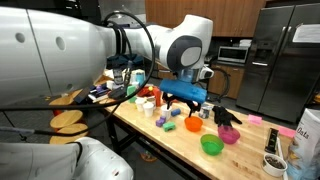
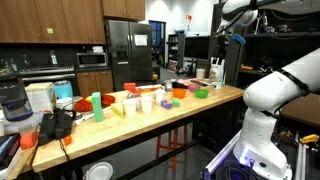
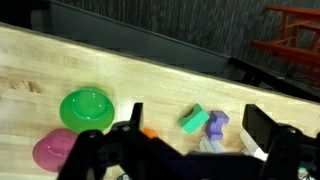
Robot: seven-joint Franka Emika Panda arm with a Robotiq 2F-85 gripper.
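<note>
In the wrist view my gripper is open, its two black fingers far apart above the wooden table. Between and beyond them lie a green block (image 3: 194, 119) and a purple block (image 3: 217, 124). A green bowl (image 3: 87, 108) and a pink bowl (image 3: 54, 150) sit to the left. Only a sliver of the orange bowl (image 3: 150, 133) shows beside the left finger; exterior view 1 shows more of this orange bowl (image 1: 193, 124), with the green bowl (image 1: 212, 145) and pink bowl (image 1: 229, 134) nearby. Nothing is held.
White cups (image 1: 149, 108) stand farther along the table. A dark round container (image 1: 274, 165) and a white canister (image 1: 307, 130) are at the right in exterior view 1. The table's edge borders a dark floor in the wrist view. Bare wood lies in front of the green bowl.
</note>
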